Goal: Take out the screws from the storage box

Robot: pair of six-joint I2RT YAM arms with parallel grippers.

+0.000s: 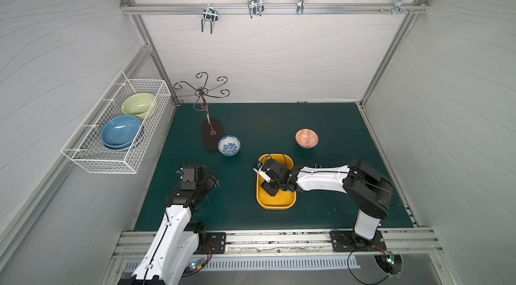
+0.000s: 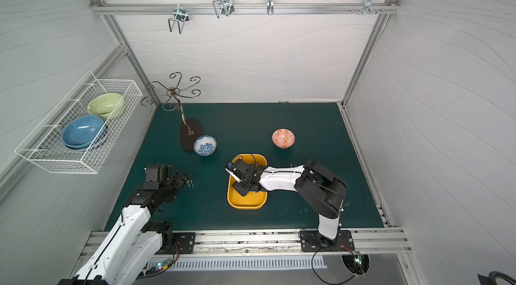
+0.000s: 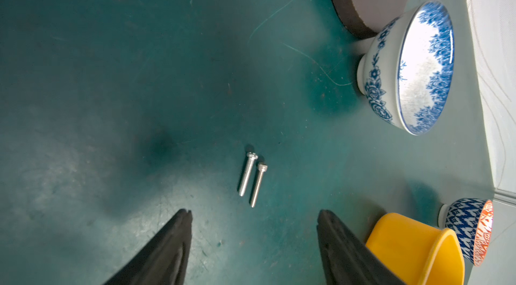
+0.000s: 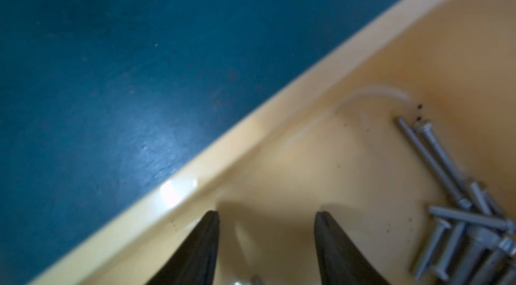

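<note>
The yellow storage box (image 1: 277, 202) stands on the green table with the right arm reaching over it. Inside, several metal screws (image 4: 473, 223) lie heaped toward one end in the right wrist view. My right gripper is low in the box, its fingers apart over the bare floor beside the heap. A bit of shiny metal shows at the bottom edge between those fingers, too cut off to make out. Two screws (image 3: 251, 177) lie side by side on the table in the left wrist view. My left gripper is open above them, holding nothing.
Behind the left arm stand a blue-and-white bowl (image 1: 229, 145) and a scrolled metal stand (image 1: 209, 123). An orange patterned bowl (image 1: 307, 138) sits behind the box. A wire basket (image 1: 96, 165) with dishes hangs on the left wall. Between left gripper and box the table is clear but for the two screws.
</note>
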